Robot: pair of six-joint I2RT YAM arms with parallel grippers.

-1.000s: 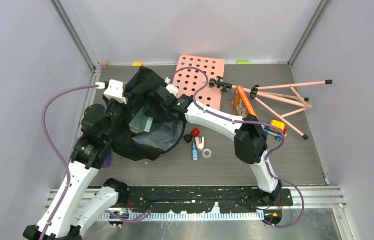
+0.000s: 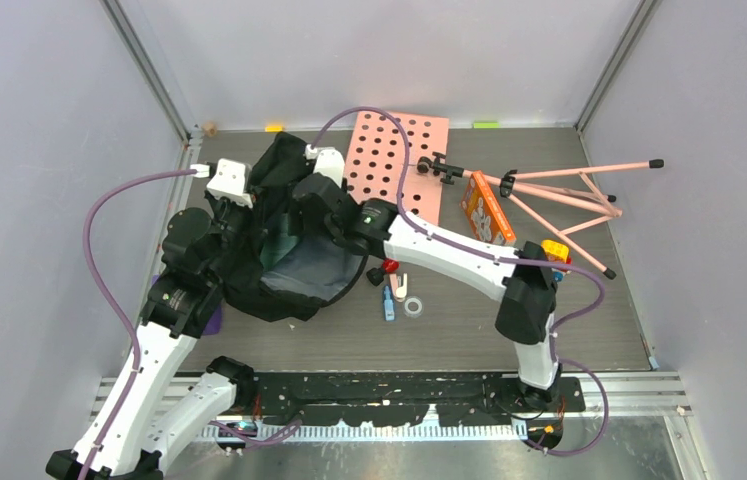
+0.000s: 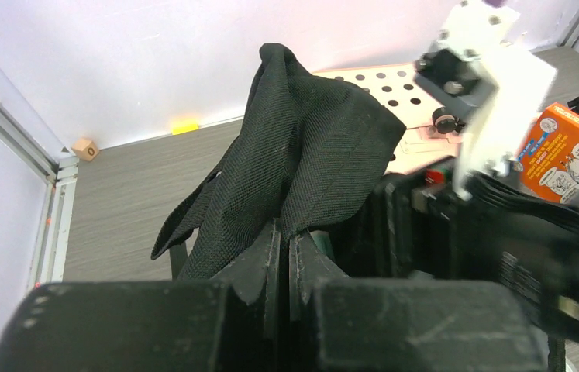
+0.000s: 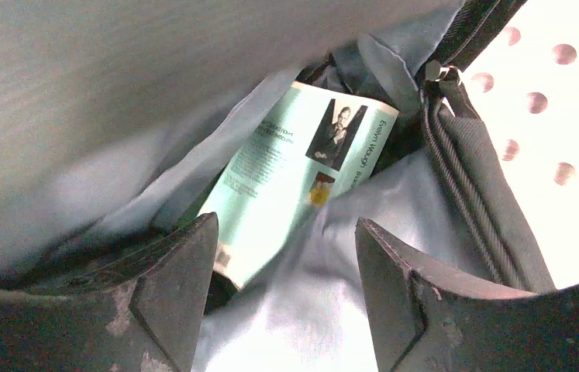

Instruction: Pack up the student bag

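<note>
The black bag [image 2: 284,290] stands with its mouth spread at the left of the table, its grey lining showing. My left gripper is shut on the bag's black fabric [image 3: 332,147], which folds upward above the fingers. Inside the bag lies a pale green book [image 4: 294,170], back cover up, in the right wrist view. My right gripper is open above the bag's mouth, clear of the book, with grey lining below its fingers. An orange box [image 2: 489,210], a blue bottle [image 2: 388,303] and a stapler [image 2: 400,287] lie outside the bag.
Behind the bag lies a pink perforated board [image 2: 399,150]. A pink tripod [image 2: 559,195] spreads over the right side, near a toy vehicle [image 2: 555,252]. A tape roll [image 2: 412,307] sits at centre. The front right table is bare.
The right gripper has pulled upward from the bag. The book now lies inside, tilted over. The left arm has not moved.
</note>
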